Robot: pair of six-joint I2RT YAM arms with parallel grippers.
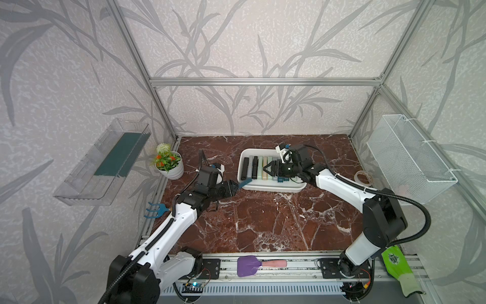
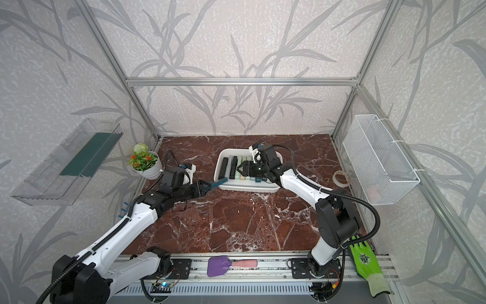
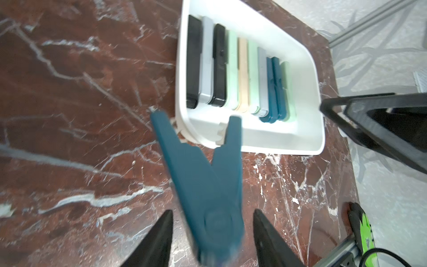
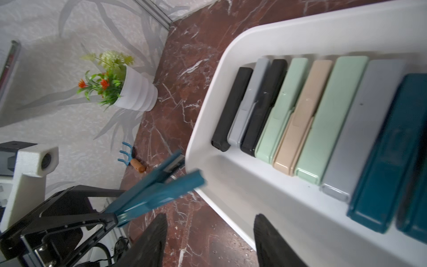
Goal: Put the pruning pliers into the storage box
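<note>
A blue V-shaped stapler is dropping from the left gripper (image 1: 230,186), let go by its opened fingers; in the left wrist view it is blurred, its two arms angled toward the white tray (image 3: 284,138). In the top views they reach to the tray's left front edge. The right gripper (image 1: 270,168) is over the middle of the tray, open, with nothing seen between its fingers. The tray holds a row of several black, grey, mint, beige and blue bar-shaped items (image 4: 325,120). Which container is the storage box is not clear from the frames.
A flower pot (image 1: 173,171) stands left of the tray, a blue hand rake (image 1: 157,209) at the left edge. A clear basket (image 1: 81,197) hangs on the left wall, a white mesh basket (image 1: 410,162) on the right. The front middle of the table is clear.
</note>
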